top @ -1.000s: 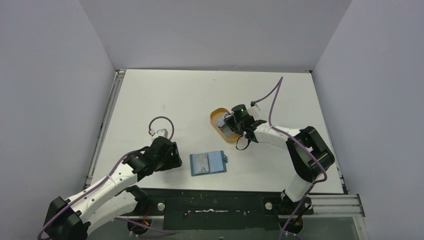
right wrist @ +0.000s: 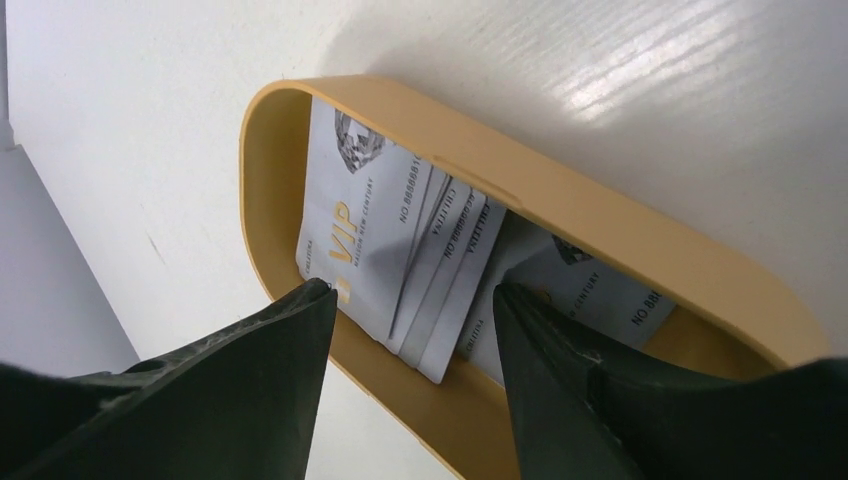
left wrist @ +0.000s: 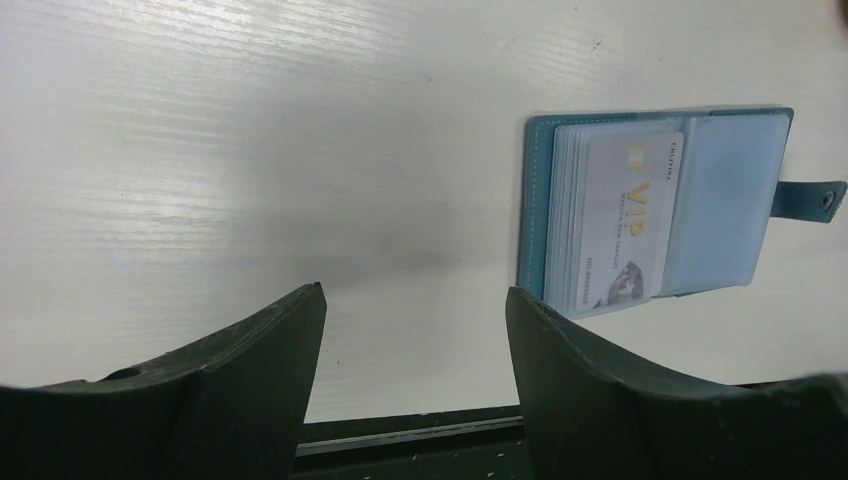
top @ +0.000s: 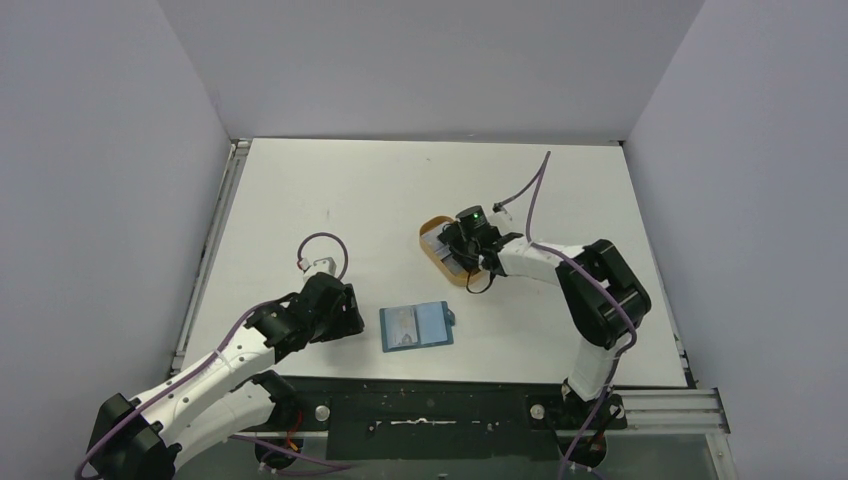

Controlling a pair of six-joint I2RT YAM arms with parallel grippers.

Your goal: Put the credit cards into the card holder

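The blue card holder (top: 417, 326) lies unfolded near the table's front edge. In the left wrist view, a VIP card (left wrist: 630, 220) shows on its left stack of clear sleeves, and the right sleeve (left wrist: 727, 200) looks empty. My left gripper stands open to the left of the holder, nothing between its fingers. Several pale credit cards (right wrist: 362, 215) overlap inside a tan tray (right wrist: 590, 225); one card (right wrist: 600, 295) lies apart towards the tray's other end. Over the tray, my right gripper is open above the cards, its fingers apart and holding none.
The white tabletop (top: 330, 190) is bare at the back and left. A dark front rail (top: 420, 395) runs along the near edge. Grey walls (top: 740, 200) enclose the table on the sides and back.
My right arm has shifted left over the tray, bringing its gripper further over the cards. The left arm, the holder and the tray look unmoved.
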